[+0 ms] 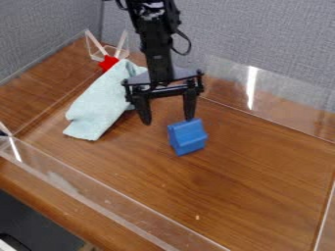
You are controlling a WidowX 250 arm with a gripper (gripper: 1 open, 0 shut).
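Note:
My black gripper [167, 110] hangs open over the wooden table, its fingers apart on either side, just above and left of a blue block [186, 137]. Nothing shows between the fingers. A pale mint cloth [97, 105] lies to the left, partly behind the gripper.
A red object [108, 63] with white parts sits behind the cloth at the back left. Grey walls border the table at the back. The table's right and front areas [236, 196] are clear.

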